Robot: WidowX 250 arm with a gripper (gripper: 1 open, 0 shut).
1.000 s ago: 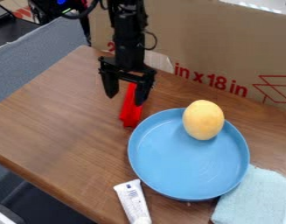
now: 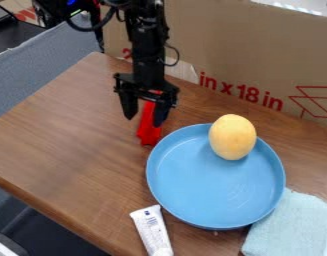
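Note:
The black gripper (image 2: 147, 100) hangs at the upper middle, low over a red object (image 2: 148, 128) lying on the wooden table, its fingers around or just above that object's far end; whether they touch it is unclear. A blue plate (image 2: 206, 190) sits at the right, with a yellow round object (image 2: 233, 137) on its far part. A white tube (image 2: 151, 232) lies at the near edge, left of the plate.
A pale cloth (image 2: 289, 235) lies at the lower right. A cardboard box (image 2: 246, 50) stands along the back. The left part of the wooden table (image 2: 59, 140) is clear.
The gripper has shifted slightly lower and to the right over the red object, covering more of its far end. The other things look unchanged.

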